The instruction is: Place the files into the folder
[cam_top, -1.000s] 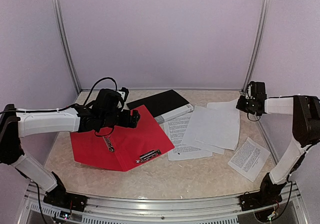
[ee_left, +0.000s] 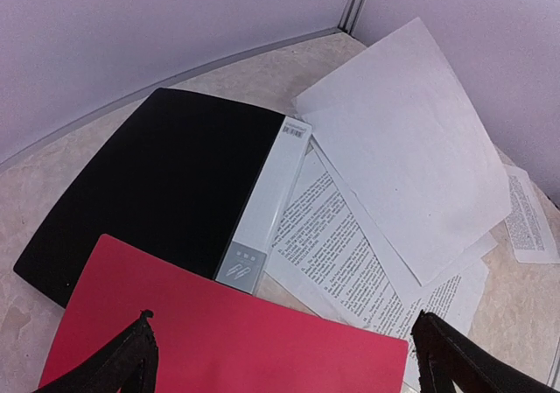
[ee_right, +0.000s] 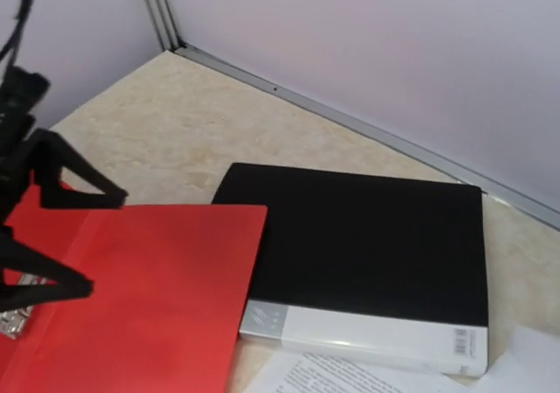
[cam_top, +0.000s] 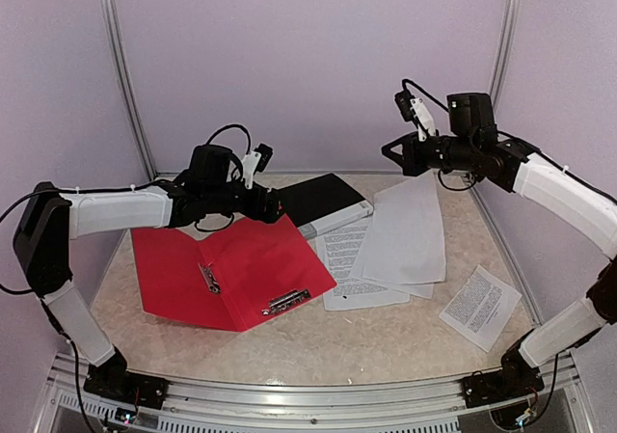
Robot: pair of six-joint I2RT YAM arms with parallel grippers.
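The red folder lies open at the left, with metal clips on it, overlapping the black binder. White and printed sheets lie right of the binder. My left gripper hangs open over the red folder, nothing between its fingers. My right gripper is raised at the back right above the papers, shut; the top white sheet rises toward it, but what its fingertips hold is hard to see.
A separate printed sheet lies at the front right. The table's front middle is clear; walls border the back and sides.
My right gripper has moved up and left, and the top sheet has shifted left with it. My left gripper has risen slightly.
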